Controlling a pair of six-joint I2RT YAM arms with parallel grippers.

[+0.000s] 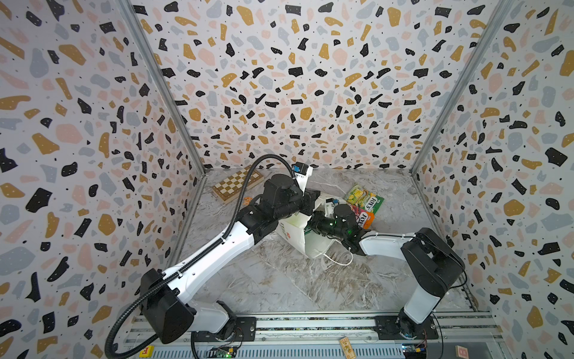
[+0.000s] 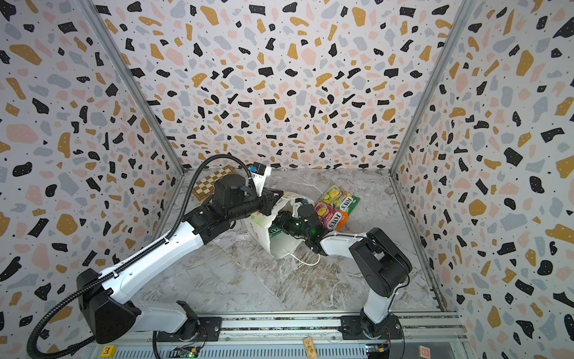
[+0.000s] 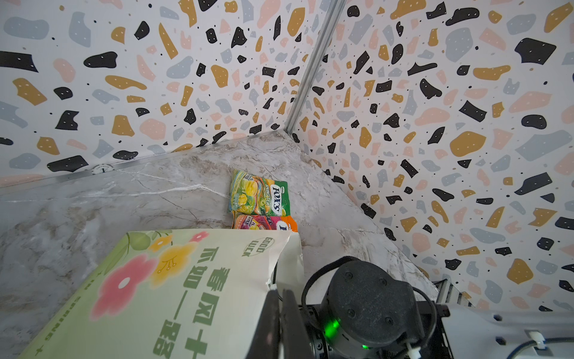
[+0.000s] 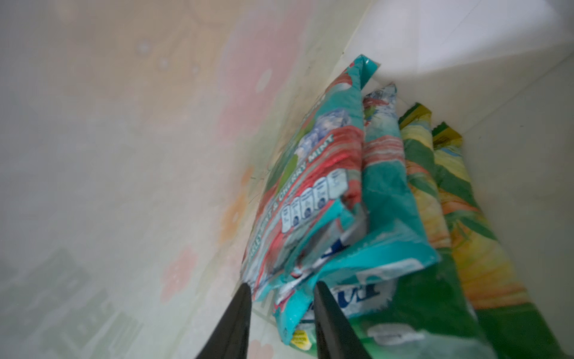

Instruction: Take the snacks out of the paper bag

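The white paper bag (image 1: 294,230), printed with flowers, lies tilted with its mouth toward my right arm. My left gripper is shut at the bag's rim, and the thin paper runs up to its fingertips. Inside the bag, my right gripper stands part open. Just beyond its fingertips is a teal and red cherry mint packet (image 4: 320,161), its lower end showing in the gap. Another teal packet (image 4: 382,155) and yellow-green packets (image 4: 472,221) lie beside it. On the table are a green-yellow packet (image 2: 339,195) and an orange-purple packet (image 2: 330,215).
A wooden chessboard (image 1: 238,183) lies at the back left. The bag's white handle (image 1: 342,262) loops out onto the table's front. Bare marble table (image 1: 287,287) shows in front of the bag and at the right.
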